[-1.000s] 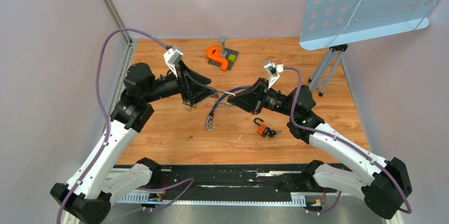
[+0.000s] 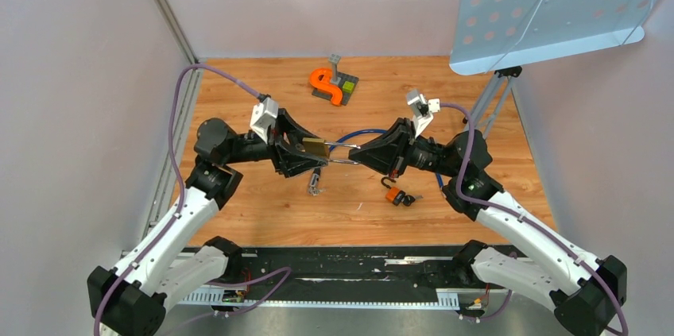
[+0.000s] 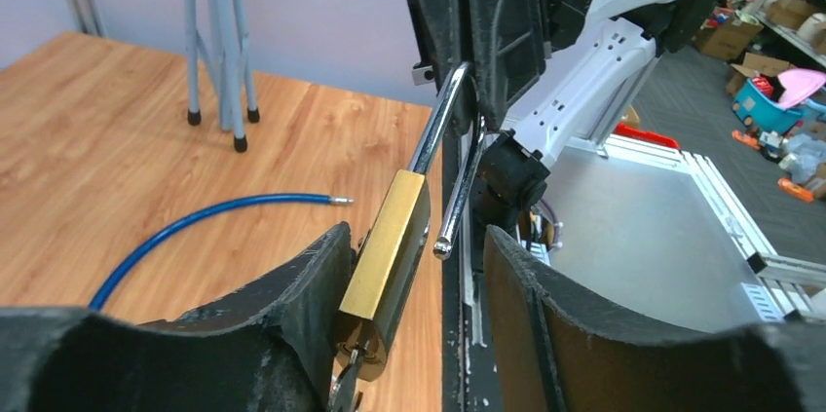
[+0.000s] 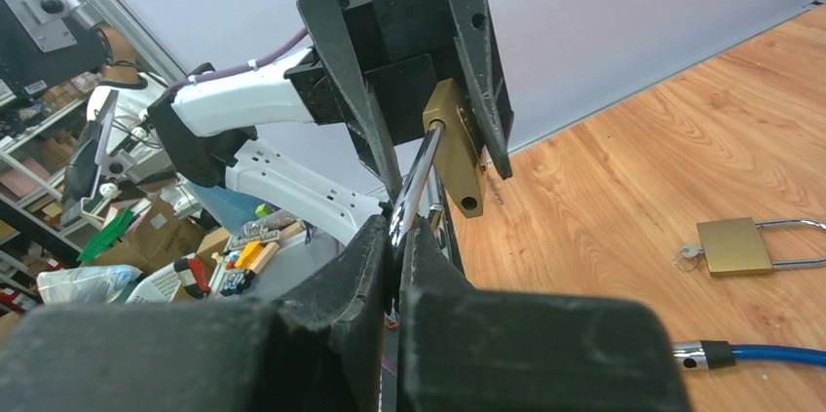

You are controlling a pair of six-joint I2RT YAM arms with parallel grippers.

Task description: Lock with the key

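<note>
A brass padlock [image 3: 390, 246] hangs between the arms, its shackle [image 4: 420, 173] unlatched, one leg free of the body. My right gripper is shut on the shackle's curved end. My left gripper [image 2: 316, 148] stands part open around the brass body. In the left wrist view, the body is close against the left finger [image 3: 317, 285], with a clear gap to the right finger [image 3: 521, 305]. A key [image 3: 348, 373] shows at the bottom of the lock, partly hidden by that left finger.
Another brass padlock [image 4: 735, 246] with a key lies on the wooden table, along with a blue cable [image 2: 362, 133]. An orange lock [image 2: 394, 195] with a key lies nearer the front. At the back is an orange piece on a dark base [image 2: 326, 82]; a tripod [image 2: 487, 102] stands right.
My left gripper has swung round and come forward, and the padlock's brass body now shows between its fingers from above. My right gripper has shifted slightly right, still shut on the shackle.
</note>
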